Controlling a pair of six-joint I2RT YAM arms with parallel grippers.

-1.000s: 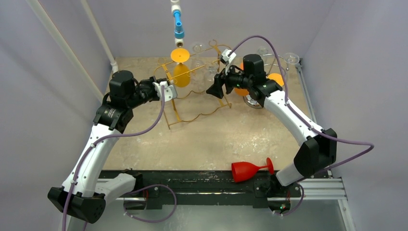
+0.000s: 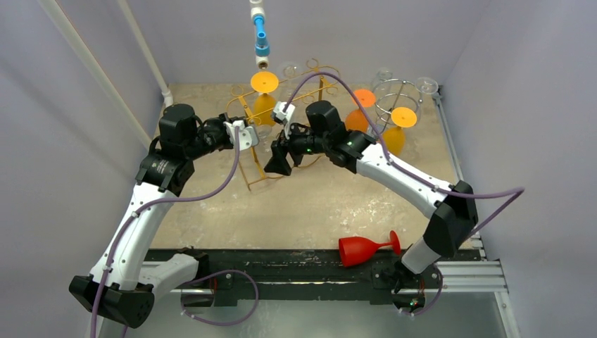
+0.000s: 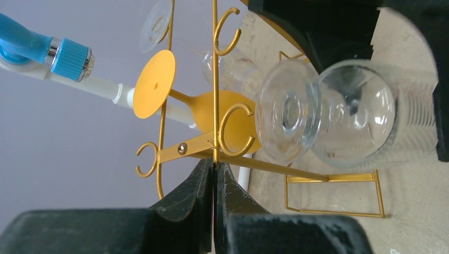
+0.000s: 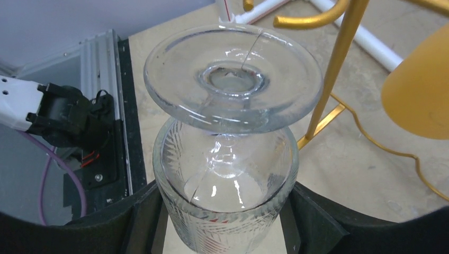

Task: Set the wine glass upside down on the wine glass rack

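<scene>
A clear wine glass (image 4: 227,79) hangs upside down, its foot up, in my right gripper; the fingers (image 4: 145,217) press its bowl from both sides. In the left wrist view the glass (image 3: 288,111) is beside the gold rack (image 3: 216,95), its foot just right of an open hook (image 3: 236,132) and apart from it as far as shows. My left gripper is shut on the rack's thin gold rod. From above, the right gripper (image 2: 276,160) is at the rack's front left, close to the left gripper (image 2: 248,123).
An orange glass (image 2: 265,83) hangs at the rack's left, under a blue pipe (image 2: 261,39). More glasses hang on a silver rack (image 2: 398,95) at the right. A red goblet (image 2: 357,251) lies near the front edge. The table's middle is clear.
My right gripper has moved left and toward the front with the clear glass, from the rack's right side to beside the left gripper. The left arm has stayed still.
</scene>
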